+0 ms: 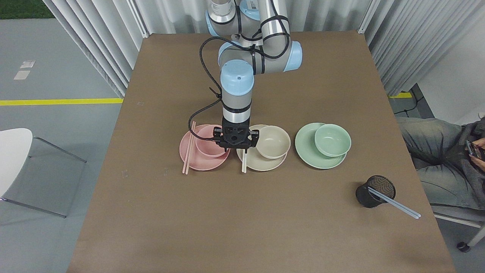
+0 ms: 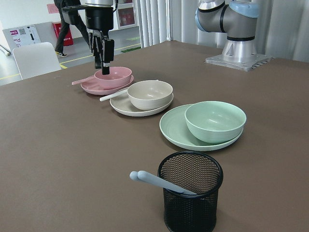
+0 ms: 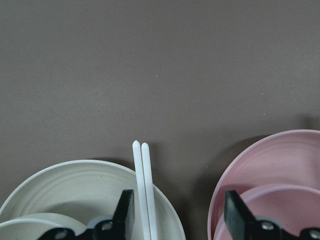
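Note:
My gripper (image 1: 236, 146) hangs over the white chopsticks (image 3: 147, 187), which lie across the cream plate (image 2: 120, 105) beside the cream bowl (image 1: 273, 138). In the wrist view its two fingers stand wide apart, on either side of those chopsticks. A pink plate (image 3: 280, 155) with a pink bowl (image 2: 116, 77) and pink chopsticks (image 1: 188, 154) is on the left in the front view. A green bowl (image 1: 332, 138) sits on a green plate (image 1: 309, 150) to the right.
A black mesh cup (image 1: 368, 198) holding blue chopsticks (image 1: 400, 207) stands near the table's right edge. The front half of the brown table (image 1: 227, 227) is mostly bare, apart from the black mesh cup with its chopsticks. A person sits beyond the right edge.

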